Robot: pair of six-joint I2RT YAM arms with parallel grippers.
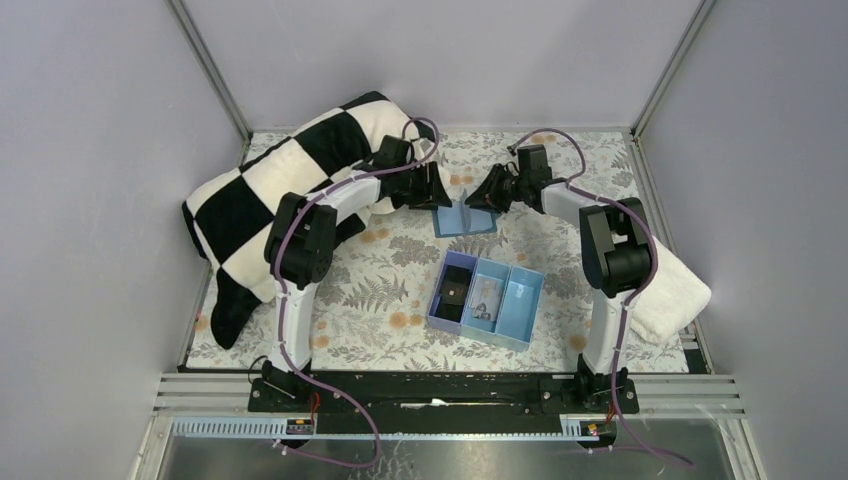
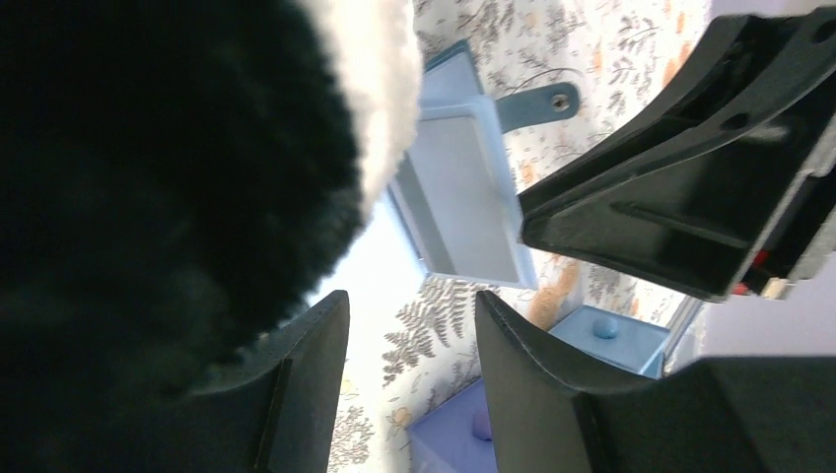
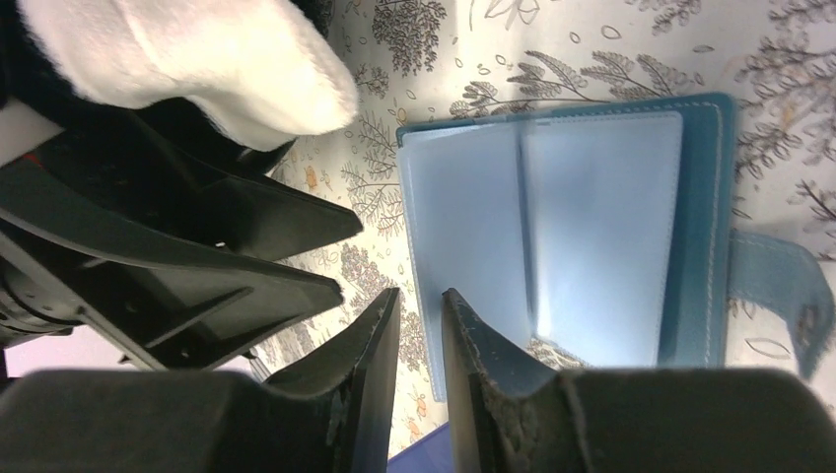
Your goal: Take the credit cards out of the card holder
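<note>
The blue card holder (image 1: 466, 224) lies opened out on the patterned cloth at the back middle, partly under both grippers. A clear sleeve page (image 2: 458, 197) stands up from it, and a strap with a metal snap (image 2: 537, 106) sticks out at one side. No card can be made out clearly in its sleeves. My left gripper is open at the holder's left side, with empty space between its fingers. At the right, my right gripper is open, its fingertips close around the edge of a pale blue page (image 3: 468, 227).
In front of the holder stands a box (image 1: 532, 310) with three compartments; dark items lie in its left one and a picture card (image 1: 486, 298) in the middle. A checkered cushion (image 1: 290, 190) crowds the left arm. A white towel (image 1: 672, 297) lies at right.
</note>
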